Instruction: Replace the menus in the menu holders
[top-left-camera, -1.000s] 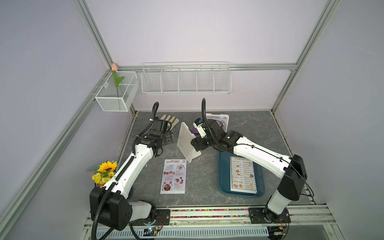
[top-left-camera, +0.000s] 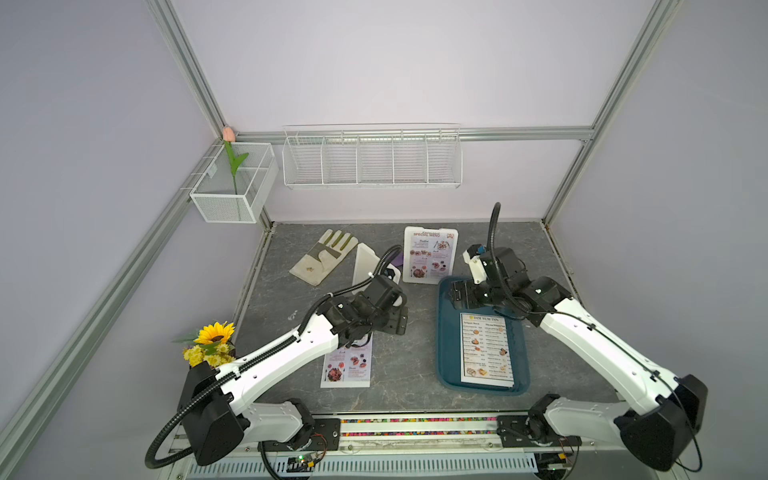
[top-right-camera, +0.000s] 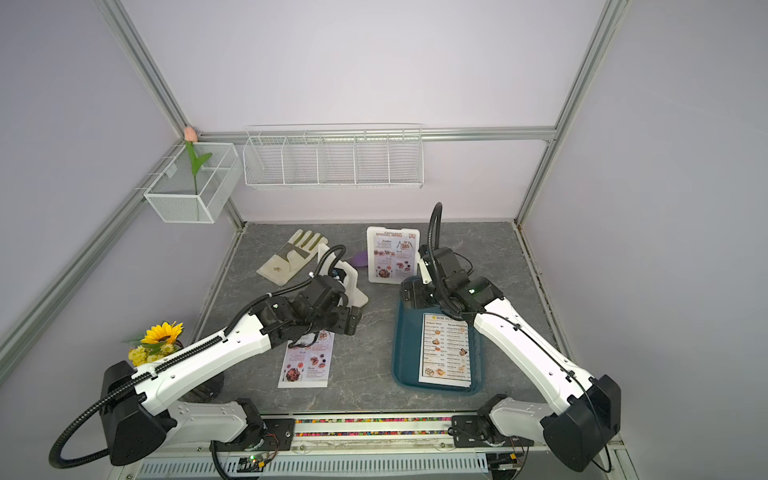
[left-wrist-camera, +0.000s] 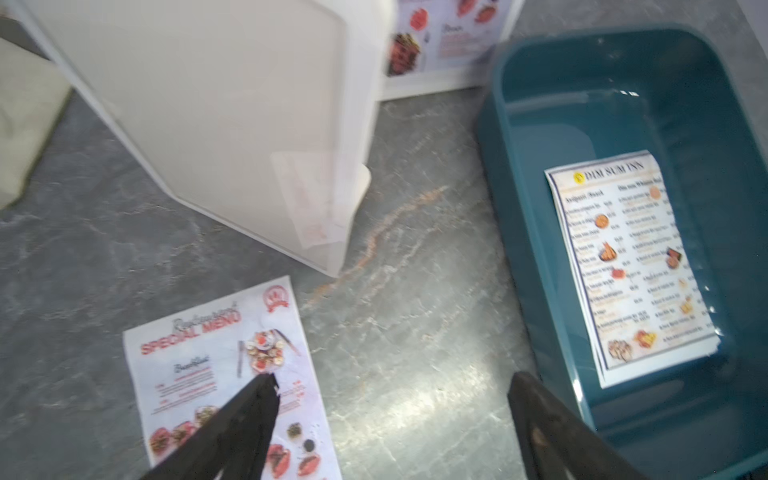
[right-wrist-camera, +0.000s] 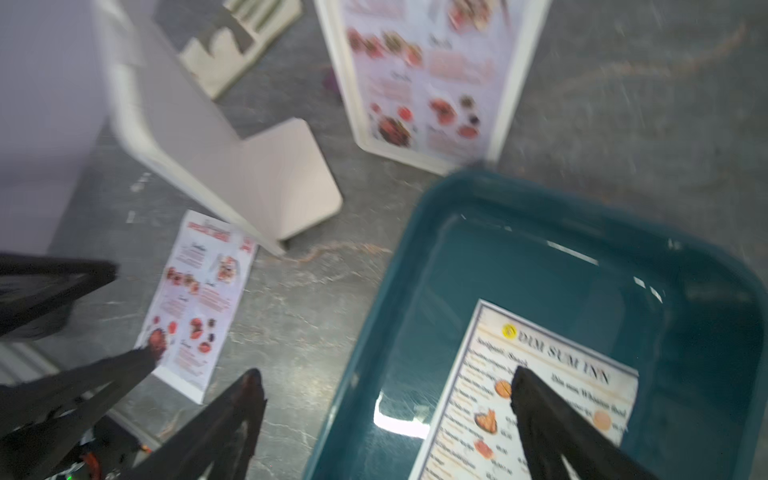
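A white menu holder stands left of centre with no menu on its visible face. Behind and to its right, a second holder carries a special menu. Another special menu lies flat on the table, partly under my left arm in the top left view. A Dim Sum Inn menu lies in the blue tray. My left gripper hovers above the table between the flat menu and the tray, fingers apart and empty. Over the tray hangs my right gripper, open, with nothing between its fingers.
A pale glove lies at the back left, and a purple object sits behind the empty holder. Flowers stand at the left edge. Wire baskets hang on the walls. Bare table lies between flat menu and tray.
My right gripper has moved right, from beside the empty holder to above the tray. My left gripper has swung right and forward, away from the holder's left side. The holder stays roughly in place.
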